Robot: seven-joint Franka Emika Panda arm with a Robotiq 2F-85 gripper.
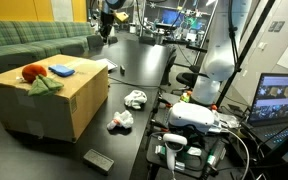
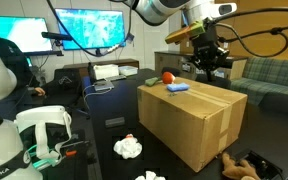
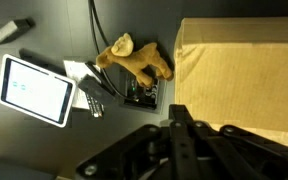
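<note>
My gripper (image 1: 105, 35) is shut above the far end of the cardboard box (image 1: 44, 117), with nothing showing between its fingers. In exterior view 2 the gripper (image 2: 209, 70) hangs over the box top (image 2: 209, 97). From the wrist view, a brown plush toy (image 3: 139, 60) lies down beside the box, partly over a dark item and a cable. The toy is ahead and to the left of the gripper, apart from it. Exterior view 2 shows the toy (image 2: 238, 167) low at the right, in front of the box.
On the box sit a red ball (image 2: 168, 77), a blue item (image 2: 178, 87) and a green cloth (image 1: 46, 85). A white-screened tablet (image 3: 36, 88) lies left of the toy. White crumpled pieces (image 1: 121, 121) and a dark block (image 1: 99, 160) rest on the dark surface.
</note>
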